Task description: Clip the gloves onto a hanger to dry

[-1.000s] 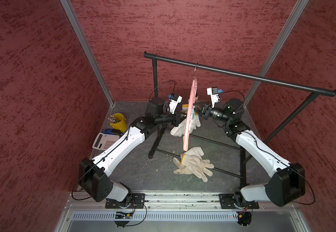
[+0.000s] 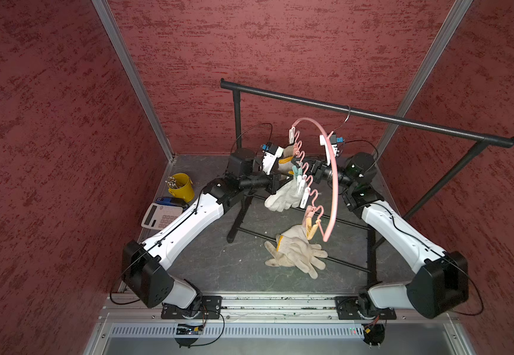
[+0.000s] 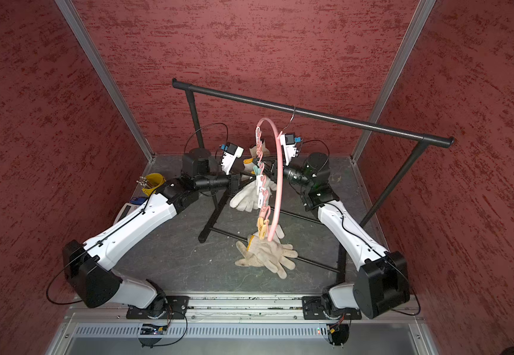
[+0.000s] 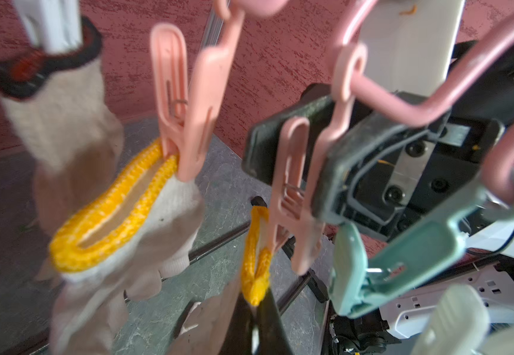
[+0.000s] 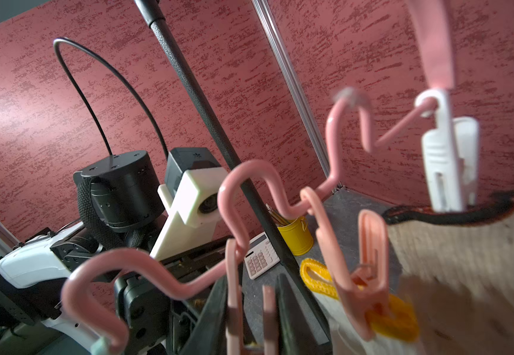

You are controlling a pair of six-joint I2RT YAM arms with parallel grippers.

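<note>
The pink hanger (image 2: 333,177) hangs from the dark rail (image 2: 387,119), a row of clips along its wavy lower bar. In the left wrist view, one glove (image 4: 61,112) hangs from a white clip and another yellow-cuffed glove (image 4: 114,219) from a pink clip. My left gripper is shut on the yellow cuff (image 4: 249,260) of a further pale glove. My right gripper is shut around the handles of a pink clip (image 4: 289,171), squeezing them. That clip's lower ends are at the cuff's upper edge; whether they straddle it is hard to tell.
More gloves (image 2: 298,251) lie on the table below the hanger's near end. A green clip (image 4: 404,260) hangs beside the right gripper. At left stand a yellow cup (image 2: 181,187) and a calculator (image 2: 161,216). The table's right side is mostly free, apart from the rack's legs.
The hanger has turned from nearly edge-on, showing its hoop and clip row, and its hook now sits farther right on the rail. Both arms have barely moved.
</note>
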